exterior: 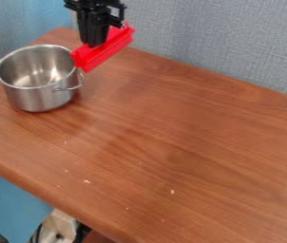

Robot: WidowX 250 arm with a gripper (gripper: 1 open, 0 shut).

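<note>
My black gripper (95, 36) hangs at the top left of the view, shut on a bright red elongated object (112, 46) that is held tilted above the table. A steel pot (32, 95) with a wire handle stands on the wooden table (184, 152) at the left. The lower left end of the red object is close to the pot's right rim, raised a little above it. The fingertips are partly hidden by the red object.
The table's middle and right are bare apart from a few small specks. The table's near left edge runs diagonally along the lower left. Grey-blue walls stand behind.
</note>
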